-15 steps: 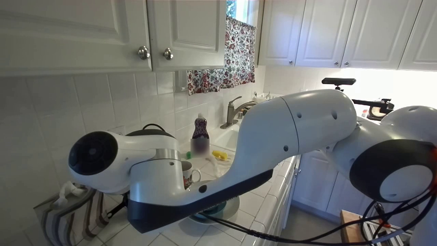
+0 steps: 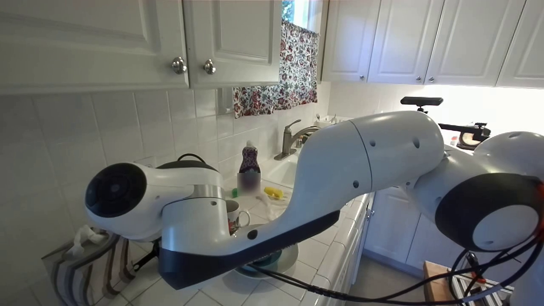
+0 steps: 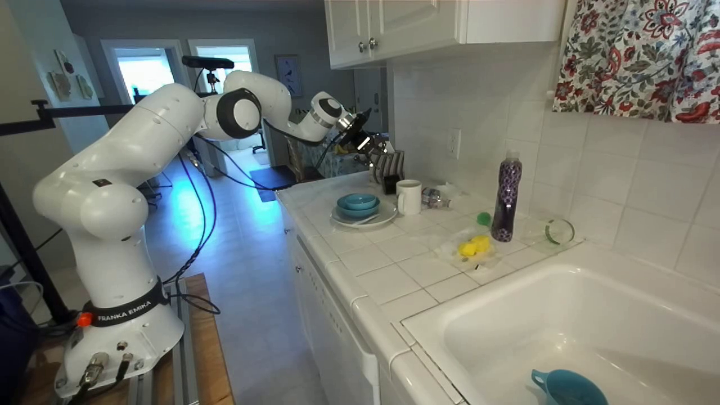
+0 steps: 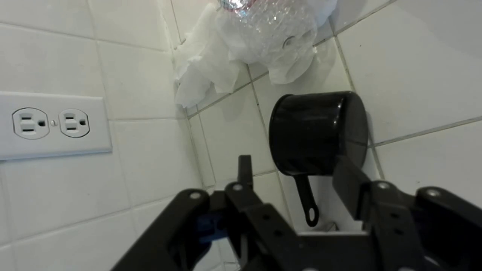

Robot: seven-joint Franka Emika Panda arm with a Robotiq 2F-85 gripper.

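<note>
My gripper is open in the wrist view, its two fingers wide apart with nothing held. Beyond the fingertips a black pot (image 4: 311, 133) lies on its side on the white tile counter, its handle (image 4: 307, 198) pointing back toward the gap between them. The right finger overlaps the pot's lower edge in this view; contact cannot be told. In exterior view 2 the gripper (image 3: 369, 145) is above the far end of the counter, and the pot (image 3: 390, 184) appears small and dark below it. The arm hides the gripper in exterior view 1.
Clear crumpled plastic (image 4: 282, 40) lies beyond the pot, near the tiled wall with its outlet (image 4: 52, 124). A white mug (image 3: 409, 197), blue bowls (image 3: 359, 203) on a plate, a striped box (image 3: 389, 164) and a purple bottle (image 3: 507, 199) stand on the counter. Mid-counter tiles hold a yellow sponge in plastic.
</note>
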